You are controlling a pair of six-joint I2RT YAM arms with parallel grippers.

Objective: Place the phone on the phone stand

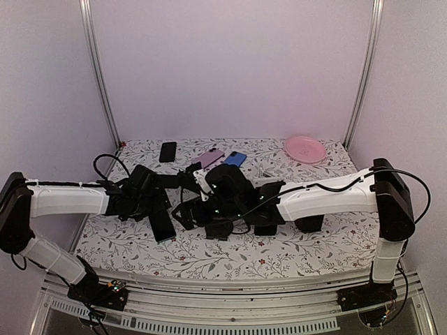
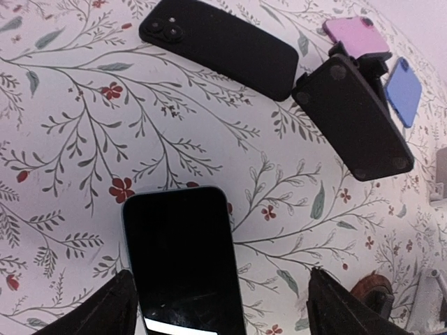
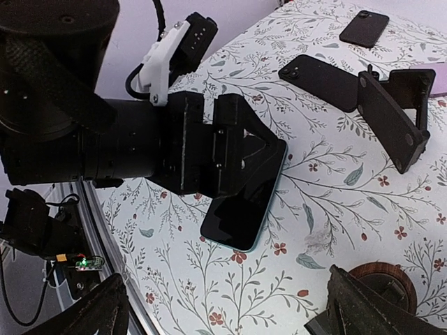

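Observation:
A black phone lies screen up at the left; my left gripper is over it, fingers apart on either side, seen also in the right wrist view [image 3: 237, 146]. A black phone stand [image 2: 353, 122] stands behind it to the right, beside another black phone [image 2: 216, 45]. My right gripper [image 1: 185, 213] is open, reaching in from the right above a round dark object [image 3: 370, 279]. Whether anything touches the left fingers cannot be told.
Pink [image 2: 353, 35] and blue [image 2: 404, 91] phones and a further black phone [image 1: 168, 152] lie at the back. A pink plate [image 1: 304, 149] is at back right; more dark objects [image 1: 309, 225] are at the right.

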